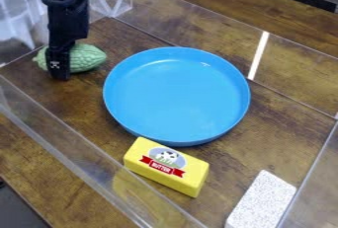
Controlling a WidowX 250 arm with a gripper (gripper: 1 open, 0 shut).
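My black gripper (58, 62) reaches down from the top left onto a green ridged, oblong object (85, 56), which looks like a vegetable. The fingers overlap its left part; whether they are shut on it is unclear. A large blue plate (176, 96) lies just to the right of it on the dark wooden table.
A yellow butter box (165, 167) is at the bottom centre, below the plate. A white speckled block (260, 201) is at the bottom right. Clear walls edge the workspace on the left and right. Bare wood lies behind and right of the plate.
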